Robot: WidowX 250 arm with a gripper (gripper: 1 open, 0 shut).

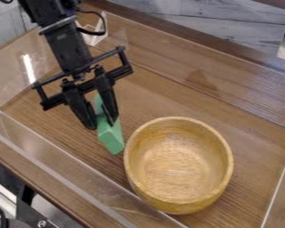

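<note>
The black gripper (100,114) hangs left of centre in the camera view, shut on a green block (109,136). The block is upright and slightly tilted, partly hidden by the fingers, just left of a round yellow wooden bowl (177,165), close to its rim.
The wooden table (205,80) is mostly clear behind and to the right of the bowl. A light marbled surface (216,18) runs along the back. A black cable lies at the lower left edge.
</note>
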